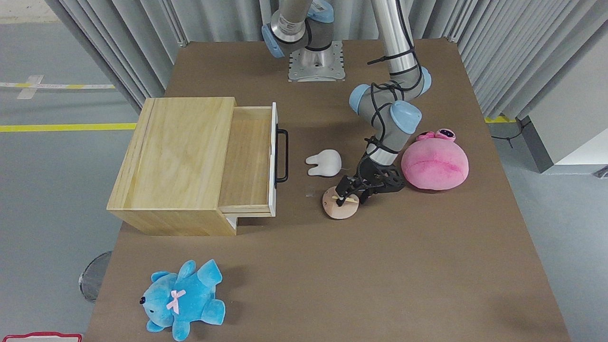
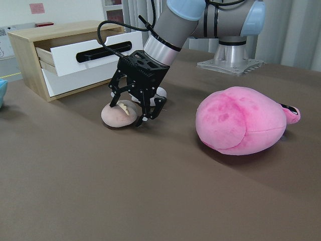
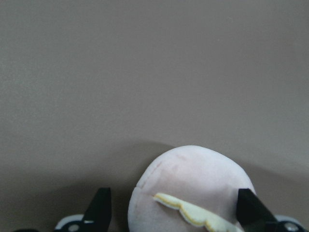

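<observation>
My gripper (image 1: pixel 351 200) (image 2: pixel 128 105) is down over a flat, round beige plush (image 1: pixel 334 208) (image 2: pixel 113 114) with a pale, wavy yellow strip on top. Its fingers stand open and apart around the plush; in the wrist view the right finger overlaps the plush (image 3: pixel 193 174), while the left one stands beside it with a small gap.
A wooden cabinet (image 1: pixel 171 154) with its drawer (image 1: pixel 245 159) pulled out stands on the left. A white tooth plush (image 1: pixel 325 163) lies behind the gripper, a pink plush (image 1: pixel 434 164) to its right, a blue bear (image 1: pixel 194 302) at front left. The table's front right is clear.
</observation>
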